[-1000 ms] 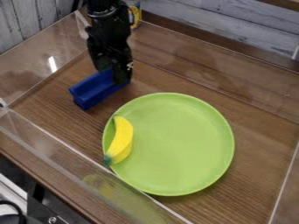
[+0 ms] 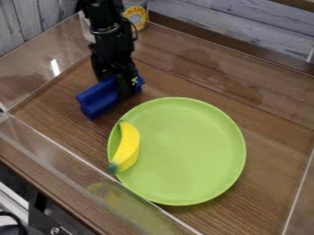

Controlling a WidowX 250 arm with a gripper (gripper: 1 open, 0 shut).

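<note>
The black gripper (image 2: 120, 75) at the end of the arm reaches down from the upper left to a blue rectangular block or tray (image 2: 101, 99), covering its upper right part. Whether the fingers are open or shut on it cannot be made out. A yellow toy banana (image 2: 128, 140) with a green tip lies on the left rim of a large light green plate (image 2: 185, 151), right of and below the blue object.
A wooden surface (image 2: 233, 83) surrounds the plate, with free room at the upper right. A clear edge strip runs along the lower left. A can with a yellow label (image 2: 135, 14) stands at the back, behind the arm.
The gripper has come down toward the blue object over the last second. The banana and plate have not visibly moved.
</note>
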